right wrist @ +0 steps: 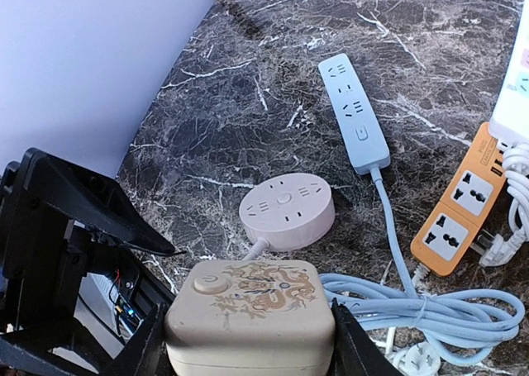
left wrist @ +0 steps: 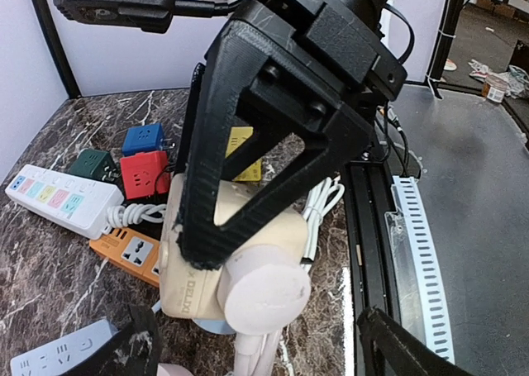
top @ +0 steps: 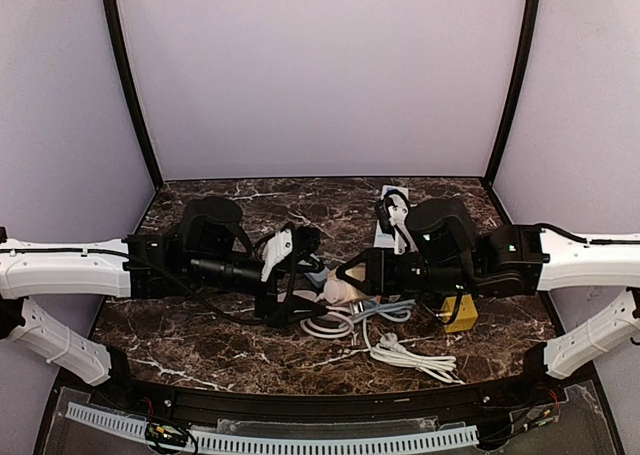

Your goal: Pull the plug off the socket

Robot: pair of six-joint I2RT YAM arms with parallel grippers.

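A cream socket block (left wrist: 188, 281) with a printed pattern is held up over the table, my right gripper shut on it. The round whitish plug (left wrist: 264, 297) is up against one end of the block, its cord hanging down. Whether its pins are fully in is hidden. My left gripper stands open and a little apart from the plug, its dark fingers (left wrist: 136, 343) spread to either side of the hanging cord. In the right wrist view, one left finger (right wrist: 107, 207) shows beside the block, with nothing held.
On the marble table lie a round pinkish socket (right wrist: 287, 215), a blue power strip (right wrist: 355, 116) with coiled cord, an orange strip (right wrist: 467, 194) and a white strip (left wrist: 66, 198). Red (left wrist: 145, 173) and yellow (top: 460, 313) blocks sit farther right. The table's far left is clear.
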